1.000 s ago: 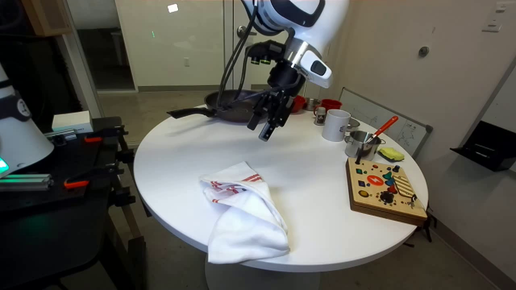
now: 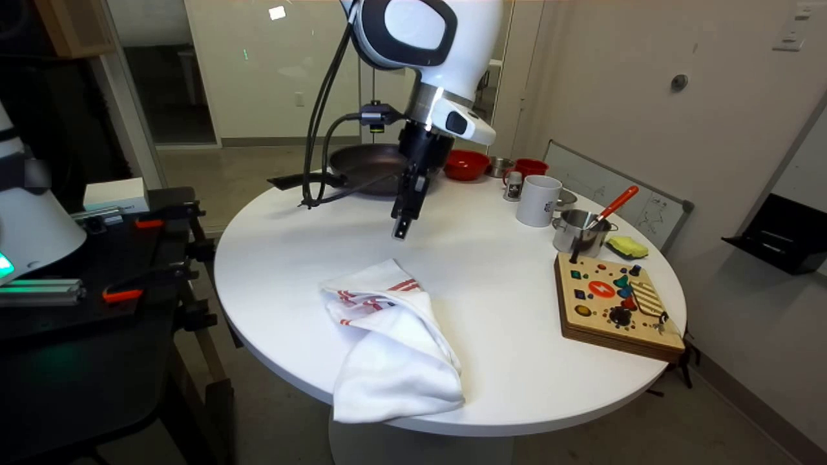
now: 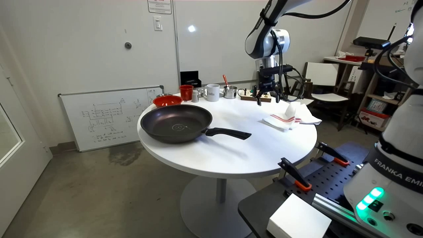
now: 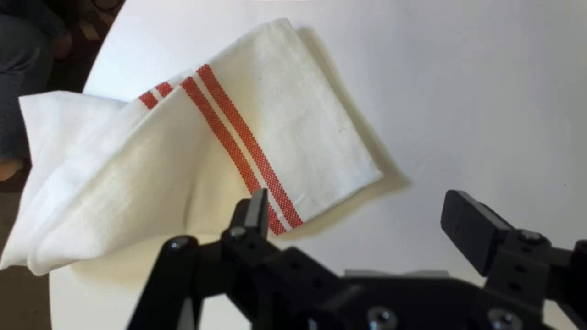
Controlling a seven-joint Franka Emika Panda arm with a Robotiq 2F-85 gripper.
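Observation:
A white towel with red stripes (image 2: 399,349) lies crumpled and partly folded at the near edge of the table in exterior view 1. In the wrist view the towel (image 4: 286,126) fills the left and centre, one flat corner pointing toward the space between the fingers. My gripper (image 2: 400,228) hangs above the table, clear of the cloth. Its fingers are wide apart with nothing held; the left finger (image 4: 256,211) overlaps the towel's striped edge in the wrist view, and the right finger (image 4: 467,231) is over bare table.
A dark frying pan (image 3: 176,123) and red bowl (image 3: 167,100) sit across the table (image 3: 234,158). A white mug (image 2: 539,201), a steel pot (image 2: 581,233), a yellow sponge (image 2: 626,247) and a wooden button board (image 2: 612,314) line the other side. The tabletop's middle is bare.
In exterior view 1 my arm has shifted left and its gripper has turned and come slightly lower. The towel and the other objects lie as before.

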